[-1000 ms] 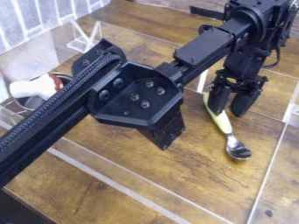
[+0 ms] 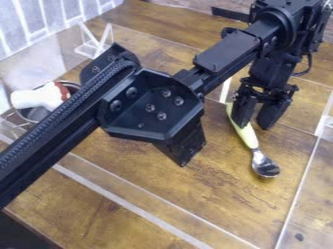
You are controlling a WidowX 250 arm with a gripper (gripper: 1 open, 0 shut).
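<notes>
My black gripper (image 2: 256,112) hangs at the upper right, fingers down and open, over the upper end of a spoon (image 2: 264,166). The spoon has a pale yellow-green handle and a metal bowl that points toward the front. The fingers are around or just above the handle's top; whether they touch it I cannot tell.
At the left, a metal pot (image 2: 22,115) holds a white object (image 2: 37,96), partly hidden by my arm. A clear plastic piece stands behind it near a white brick-patterned wall. The wooden table (image 2: 143,199) is clear in front, with transparent strips across it.
</notes>
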